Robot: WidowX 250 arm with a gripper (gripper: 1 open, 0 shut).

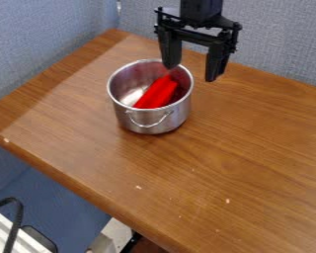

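A steel pot (pixel 149 116) with a wire handle stands on the wooden table, upper left of centre. A red elongated object (pixel 157 92) lies inside it. My black gripper (pixel 193 65) hangs open above the pot's back right rim, one finger over the pot and the other to the right of it, with nothing seen held.
The wooden table (pixel 227 168) is clear to the right and in front. Grey padded walls (pixel 42 49) border it behind and to the left. A white item with a black cable (pixel 5 227) sits below the table at the lower left.
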